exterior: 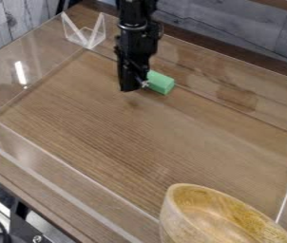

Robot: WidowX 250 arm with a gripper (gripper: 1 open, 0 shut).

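Observation:
The black arm reaches down from the top centre of the camera view, its gripper (133, 82) low over the wooden table near the back. A small green block (159, 83) lies on the table just right of the gripper, partly behind it. Whether the fingers are open or shut is too small to tell.
A large yellow bowl (214, 214) sits at the bottom right. Clear plastic pieces are at the left and top left edges. Cables lie off the table at the lower left. The middle and right of the table are otherwise clear.

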